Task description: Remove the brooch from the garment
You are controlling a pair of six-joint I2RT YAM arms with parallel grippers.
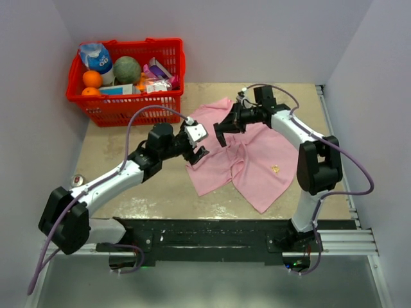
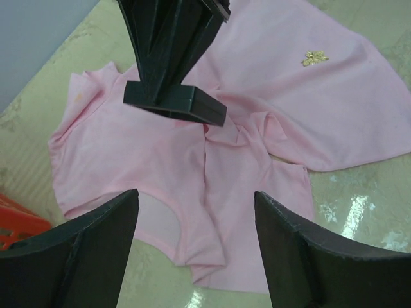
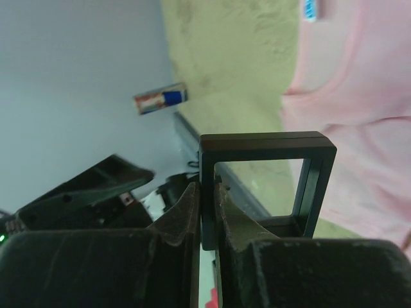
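Note:
A pink garment (image 1: 268, 151) lies rumpled on the table, its collar end towards the basket. A small gold flower-shaped brooch (image 1: 275, 169) lies on its right part, clear in the left wrist view as a shiny gold piece (image 2: 314, 58). My right gripper is shut on a black rectangular frame (image 3: 266, 140), raised above the garment and apart from the gold piece. My left gripper stands open beside the garment's left edge, nothing between its fingers; the black frame (image 2: 173, 102) is ahead of it.
A red basket (image 1: 122, 110) full of groceries stands at the back left. In the right wrist view, a small blue-and-white tag (image 3: 311, 9) shows by the garment's neckline. The front left of the table is bare except for a can at its left edge.

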